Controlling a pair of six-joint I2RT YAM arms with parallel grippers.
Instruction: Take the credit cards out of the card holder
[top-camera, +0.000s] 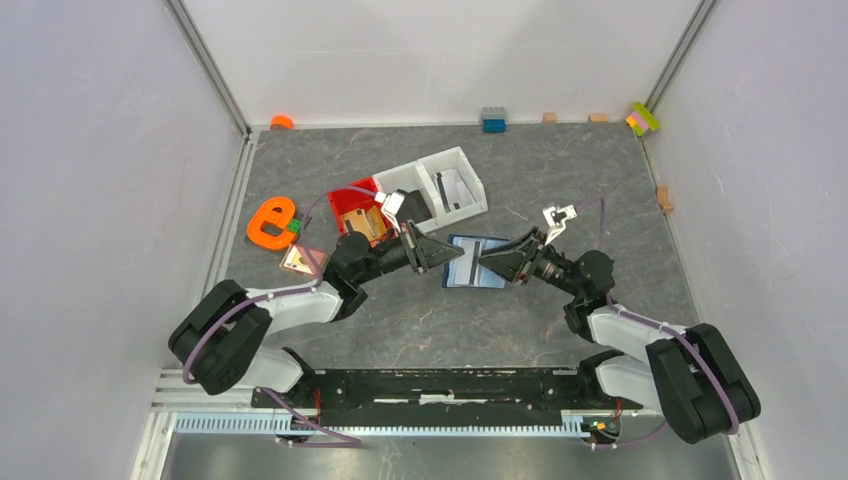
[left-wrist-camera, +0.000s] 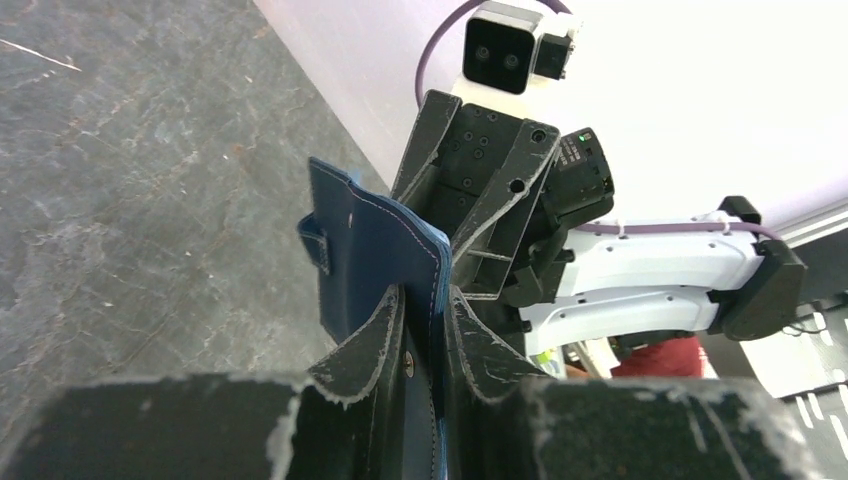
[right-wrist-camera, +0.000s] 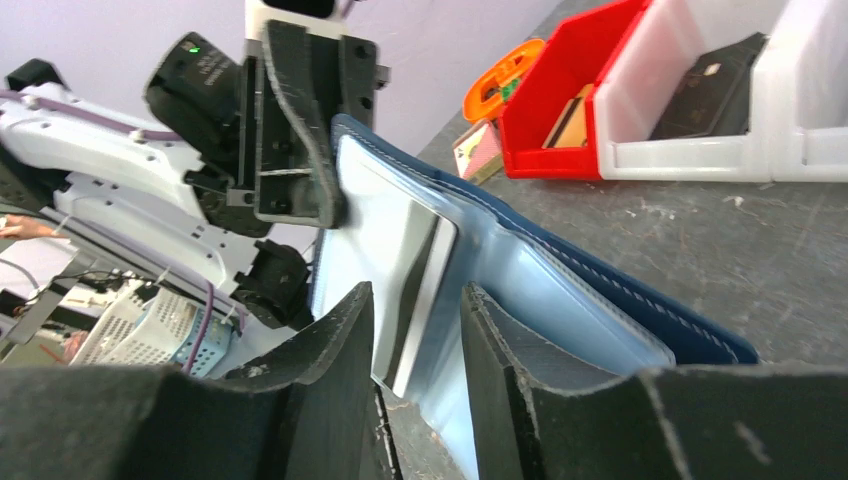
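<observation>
A navy card holder (left-wrist-camera: 370, 250) with stitched edge is held in my left gripper above the table (top-camera: 400, 320). My left gripper is shut on its edge. In the right wrist view the holder's pale inner side (right-wrist-camera: 510, 320) faces me, with a white card-like strip (right-wrist-camera: 425, 300) in it. My right gripper is part open in front of that inner side; whether anything is between its fingertips is unclear. In the top view (top-camera: 475, 262) the holder lies spread between both grippers.
A red tray (top-camera: 345, 200) and white two-compartment box (top-camera: 452, 152) stand behind the grippers. An orange object (top-camera: 260, 215) and a card box (top-camera: 297, 260) lie at the left. The front and right table areas are mostly clear.
</observation>
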